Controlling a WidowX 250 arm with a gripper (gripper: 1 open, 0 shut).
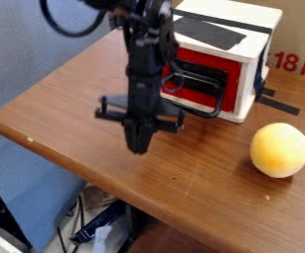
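Note:
My black gripper (139,133) hangs over the wooden table (89,158), left of and in front of a white and red toy appliance (225,20). Its fingertips point down; whether they are open or shut is unclear. The red front (219,64) of the appliance has a black frame handle, partly behind my arm. A pale yellow round object (280,150) sits at the right of the table.
A cardboard box (294,49) stands behind the appliance. A blue surface (23,89) borders the table's left edge, with cables and clutter below. The table's left and front areas are clear.

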